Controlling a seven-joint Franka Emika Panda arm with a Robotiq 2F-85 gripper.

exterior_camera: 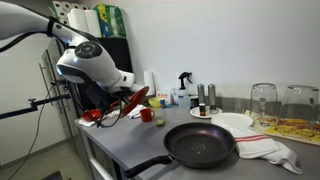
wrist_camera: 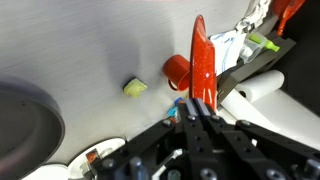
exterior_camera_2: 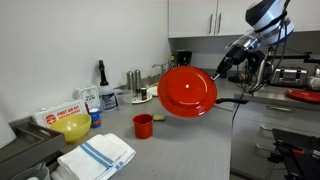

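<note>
A round red plate (exterior_camera_2: 188, 92) is up in the air, tipped steeply with its broad face toward the second exterior view. My gripper is shut on its rim, and the wrist view shows the plate as a narrow red blade beyond the fingers. In the first exterior view the gripper (exterior_camera: 125, 98) hangs over the left end of the counter, left of the black frying pan (exterior_camera: 198, 143). A red cup (wrist_camera: 177, 70) stands on the counter close to the plate in the wrist view, with a small green-yellow sponge (wrist_camera: 134, 87) nearby.
A white plate (exterior_camera: 232, 119), a striped towel (exterior_camera: 268, 148) and upturned glass jars (exterior_camera: 263, 98) lie to the right of the pan. The second exterior view shows a yellow bowl (exterior_camera_2: 72, 126) and a folded white towel (exterior_camera_2: 96, 156). The counter between cup and pan is mostly bare.
</note>
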